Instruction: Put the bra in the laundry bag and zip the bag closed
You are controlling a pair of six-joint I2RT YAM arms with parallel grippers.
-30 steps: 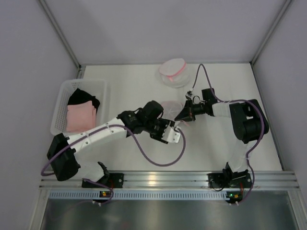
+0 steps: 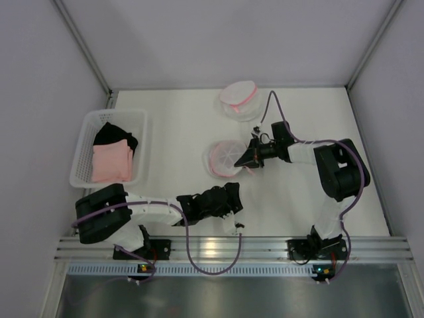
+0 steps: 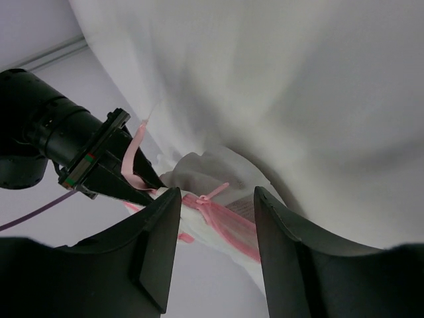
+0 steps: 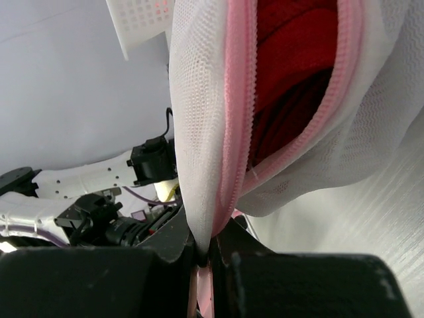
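Note:
A white mesh laundry bag with pink zipper lies mid-table. In the right wrist view the bag is unzipped, with red fabric visible inside. My right gripper is shut on the bag near one end of the zipper. My left gripper hangs below the bag, toward the front edge, open; in the left wrist view the bag's pink trim and pull show beyond its fingertips, with nothing clearly held.
A white basket with pink and black cloths stands at the left. A second bag lies at the back. Bare table lies left and right of the centre.
My left gripper has drawn back from beside the right gripper toward the front edge. My right gripper has shifted slightly left and down in the top view, still on the bag.

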